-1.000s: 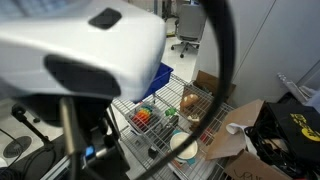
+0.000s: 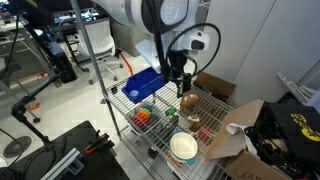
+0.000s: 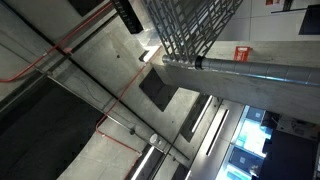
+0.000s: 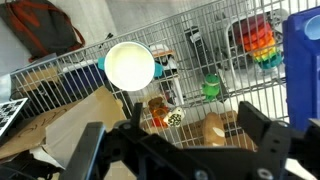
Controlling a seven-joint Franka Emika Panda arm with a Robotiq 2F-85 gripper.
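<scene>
My gripper [image 2: 185, 86] hangs above the wire rack; in the wrist view the gripper is open, its dark fingers [image 4: 127, 142] wide apart with only the rack far below between them. A white bowl [image 4: 130, 66] rests on the rack. Several small objects lie near it: a green item [image 4: 211, 87], a brown rounded item [image 4: 213, 130], a reddish-brown item [image 4: 158, 110] and a rainbow-coloured toy [image 4: 258, 45]. Nothing touches the fingers. Exterior view 2 looks mostly at the ceiling and does not show the gripper.
A blue bin [image 2: 145, 84] sits at the rack's far left. An open cardboard box [image 2: 232, 130] occupies the right side, with a black-and-yellow case [image 2: 298, 128] beyond it. Bare wire grid [image 2: 212, 105] shows behind the small objects.
The arm, large and close to the camera one second ago, has moved away from it and over the rack. The objects on the rack show no clear movement.
</scene>
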